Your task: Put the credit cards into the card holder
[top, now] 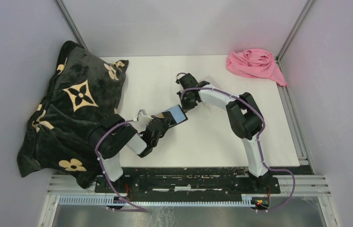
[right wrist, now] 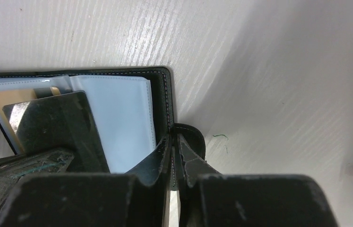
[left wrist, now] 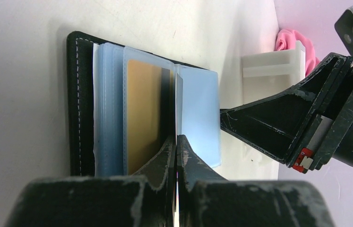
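Note:
The card holder (top: 178, 115) lies spread on the table, its black stitched border (left wrist: 73, 104) framing pale blue sleeves (right wrist: 110, 111). A tan card (left wrist: 141, 109) sits in one sleeve. My left gripper is shut on a dark card (right wrist: 54, 118), which stands edge-on in the left wrist view and lies over the sleeves in the right wrist view; whether it is inside a sleeve cannot be told. At the holder's right edge, by its black strap tab (right wrist: 191, 138), is my right gripper. Its fingertips are close together at the stitched edge; their grip is unclear.
A white container (left wrist: 271, 71) stands right of the holder, partly under the right arm. A pink cloth (top: 254, 64) lies at the back right, and a dark patterned blanket (top: 77, 104) covers the left side. The table's front right is clear.

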